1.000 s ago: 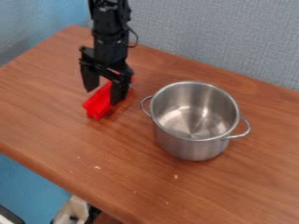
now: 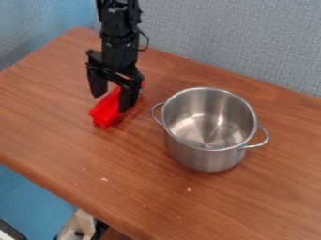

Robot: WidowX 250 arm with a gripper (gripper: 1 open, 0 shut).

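My black gripper (image 2: 113,86) is open, reaching down at the upper left of the camera view, its fingers spread above and around a red block (image 2: 108,111). The elongated block lies on the wooden table and is partly hidden by the right finger. Whether the fingers touch it I cannot tell.
A steel pot (image 2: 209,131) with two handles stands right of the block, a short distance away. The wooden table (image 2: 150,197) is clear at the front and far right. A grey wall borders the back, and the table's left front edge drops to a blue area.
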